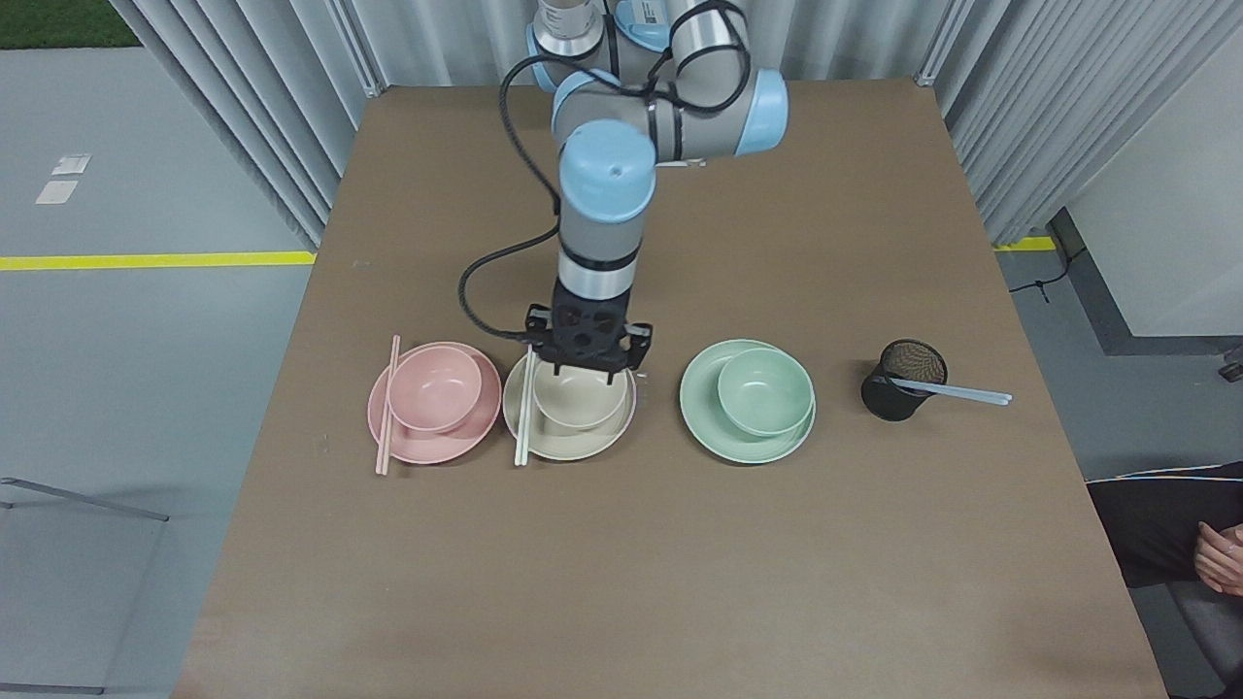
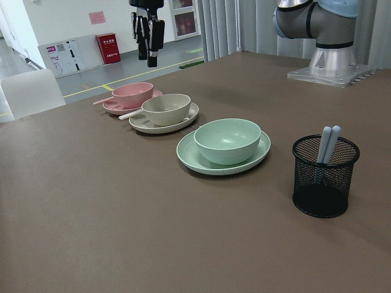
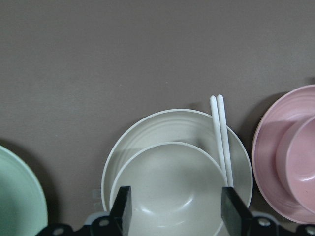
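Observation:
My gripper hangs above the middle setting, a white bowl on a white plate with white chopsticks along one side. In the wrist view its two fingers stand apart with nothing between them but the bowl seen below. To one side is a pink bowl on a pink plate with pink chopsticks; to the other, a green bowl on a green plate.
A black mesh pen holder at the right end of the row holds light blue chopsticks. The brown table is bare in front of the row. A person sits beyond its right edge.

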